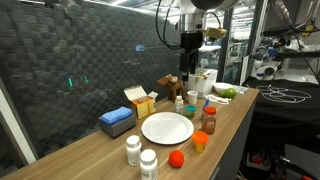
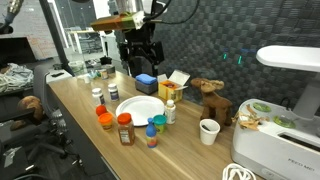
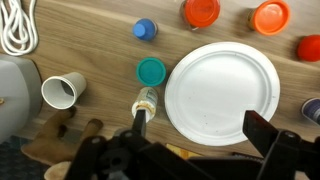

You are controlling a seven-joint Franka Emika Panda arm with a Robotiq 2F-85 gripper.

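My gripper stands open with nothing between its fingers, high over the table near the plate. A round white plate point(image 3: 221, 92) lies flat and empty on the wood. Close to it are a teal cup point(image 3: 151, 71), a small white bottle point(image 3: 146, 103) and a blue-capped bottle point(image 3: 144, 29). Farther along the table edge stand a red-lidded jar point(image 2: 125, 127), an orange cup point(image 2: 106, 120) and a red tomato-like ball point(image 1: 176, 158). Two white bottles point(image 1: 133, 150) stand left of the plate in the first exterior view.
Toward the back are a blue box point(image 1: 117, 121), an open yellow carton point(image 1: 141, 103), a brown moose toy point(image 2: 215, 100) and a white paper cup point(image 2: 209, 131). A white cable point(image 2: 238, 172) lies beyond the paper cup. Bare wood point(image 1: 90, 157) shows at the table's left.
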